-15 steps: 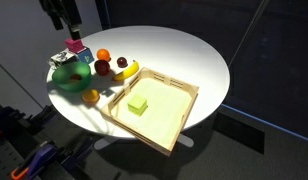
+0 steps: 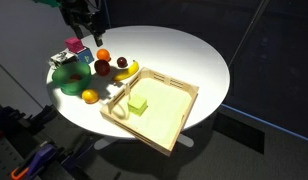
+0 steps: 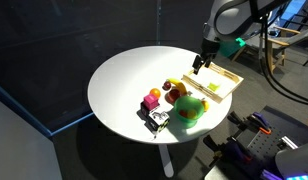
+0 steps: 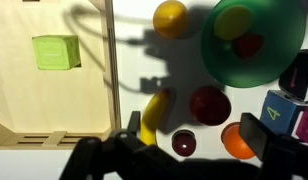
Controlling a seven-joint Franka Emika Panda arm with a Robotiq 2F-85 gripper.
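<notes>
My gripper [image 2: 86,43] hangs in the air above the far left part of the round table, its two dark fingers spread with nothing between them. In the wrist view the gripper shows along the bottom edge. Ahead of it lie a yellow banana [image 4: 153,116], a red apple [image 4: 209,105], a dark plum-like fruit [image 4: 184,143] and an orange [image 4: 236,141], partly covered by a finger. A yellow-green cube [image 4: 57,52] sits inside the wooden tray [image 2: 182,118]. The green bowl [image 2: 60,82] holds a yellow-green and a red item.
Another orange fruit [image 2: 90,96] rests between bowl and tray. Behind the bowl are a blue box [image 4: 279,112] and a pink block [image 2: 74,44]. The far right of the white table [image 2: 184,50] is bare.
My gripper has travelled to the right in exterior view 1, from above the bowl and pink block toward the fruit. The objects on the table have stayed put.
</notes>
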